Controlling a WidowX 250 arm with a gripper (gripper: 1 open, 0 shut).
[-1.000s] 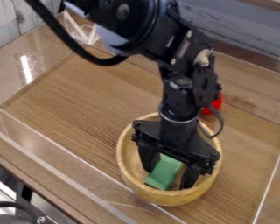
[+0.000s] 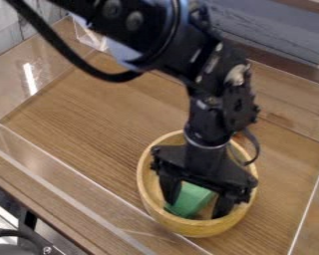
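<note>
My black gripper point(image 2: 199, 177) reaches down into a yellow bowl point(image 2: 191, 225) near the lower middle of the table, its fingers open around a green block point(image 2: 185, 200) inside the bowl. Whether the fingers touch the block is hard to tell.
The wooden table point(image 2: 83, 120) is clear to the left. A small red thing is mostly hidden behind the arm at the right. A wall stands along the back, and dark cables show at the lower left edge.
The arm and fingers have shifted slightly over the bowl since about a second ago, and the red thing at the right is now more hidden.
</note>
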